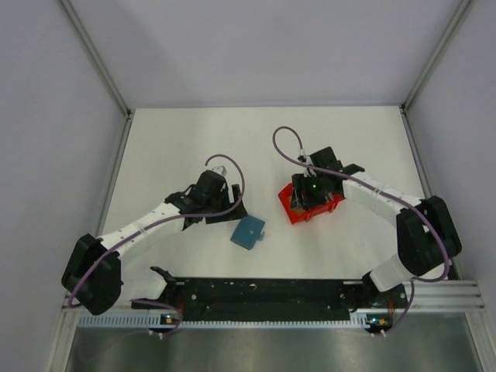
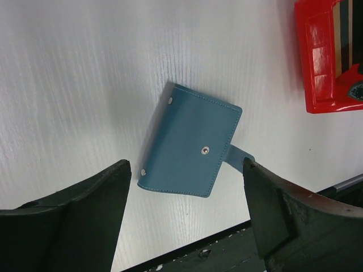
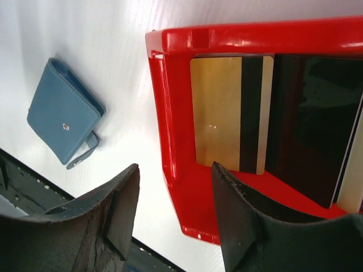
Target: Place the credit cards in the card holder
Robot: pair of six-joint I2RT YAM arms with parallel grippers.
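The blue-grey card holder (image 1: 248, 232) lies closed on the white table, its snap strap (image 2: 238, 157) sticking out at one side. In the left wrist view it appears beyond my left gripper, which stands open and empty. Several cards lie in a red tray (image 3: 170, 130). At the tray's left end is a gold card (image 3: 215, 107) with a black stripe, and a dark card (image 3: 306, 113) lies beside it. My right gripper hangs open over the tray's left side, nothing between its fingers. From above, the right arm covers part of the tray.
A raised rim surrounds the cards in the red tray. Bare table (image 1: 186, 139) stretches behind both arms, and a gap of clear surface separates the holder from the tray. A black strip (image 1: 256, 298) runs along the front edge.
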